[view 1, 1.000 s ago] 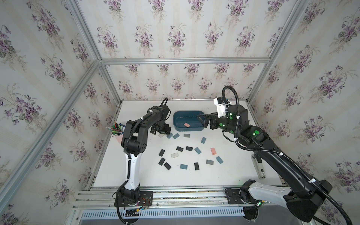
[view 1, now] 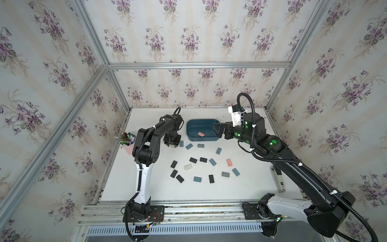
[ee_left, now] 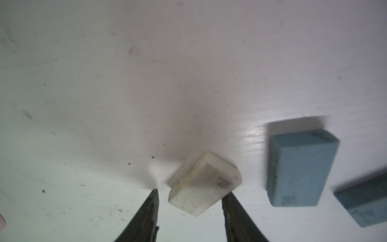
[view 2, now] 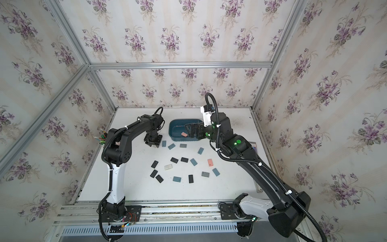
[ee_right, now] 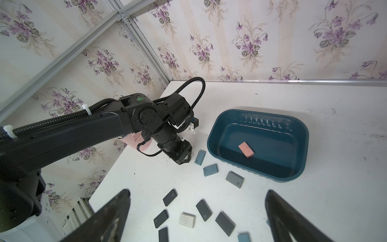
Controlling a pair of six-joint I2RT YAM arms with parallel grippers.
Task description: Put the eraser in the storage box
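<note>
A white eraser marked 4B lies tilted at the fingertips of my left gripper, which is part open around its near end; whether both fingers touch it is unclear. A blue eraser lies just right of it. The storage box is a dark teal tray at the back centre, with a pink eraser inside. My right gripper stands open, raised at the box's right side.
Several black, blue, grey, white and pink erasers are scattered over the white table. A pink pen cup stands at the left edge.
My left gripper has shifted slightly left and narrowed in the top left view, uncovering more of the blue eraser beside it. The right arm has moved very slightly.
</note>
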